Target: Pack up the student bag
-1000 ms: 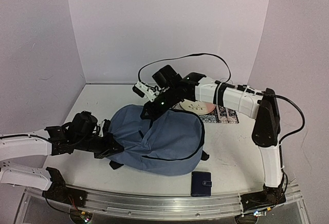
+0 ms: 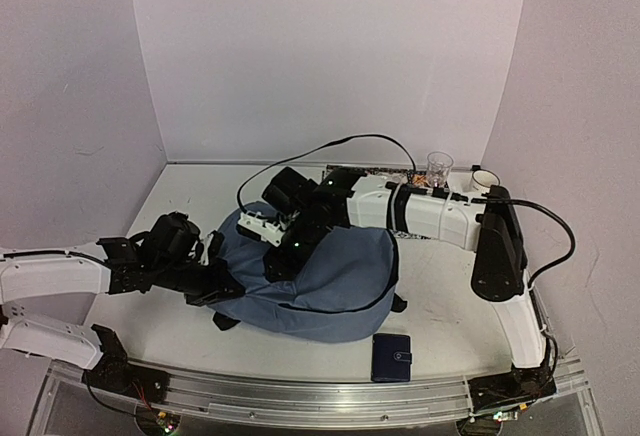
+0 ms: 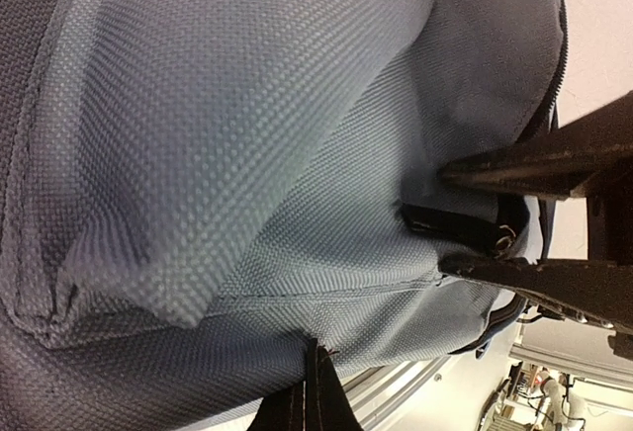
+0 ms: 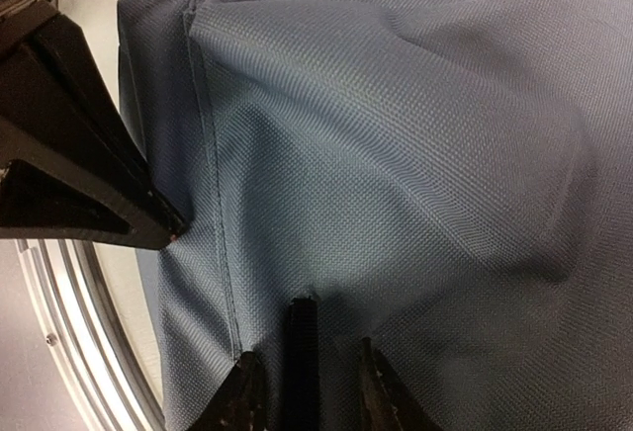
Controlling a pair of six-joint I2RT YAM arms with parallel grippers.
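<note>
The blue-grey student bag (image 2: 335,286) lies on its side in the middle of the table, its black zipper curving along the right side. My left gripper (image 2: 240,291) is at the bag's left edge; in the left wrist view its fingers (image 3: 309,401) are together, with bag fabric at the tips. Over the bag, my right gripper (image 2: 275,274) points down, its fingers apart in the right wrist view. A black tab (image 4: 302,352) on the fabric stands between those fingers, not visibly clamped. The left gripper's dark body (image 4: 79,134) also shows at the bag's edge there.
A dark blue wallet or notebook (image 2: 391,357) lies in front of the bag. Behind the right arm are a clear glass (image 2: 439,168), a white cup (image 2: 484,180) and a patterned mat (image 2: 370,170), largely hidden. Bare table lies at right.
The right gripper has come down and toward the front over the bag, reaching the black tab. Its arm now covers most of the patterned mat. The left gripper and bag have hardly moved.
</note>
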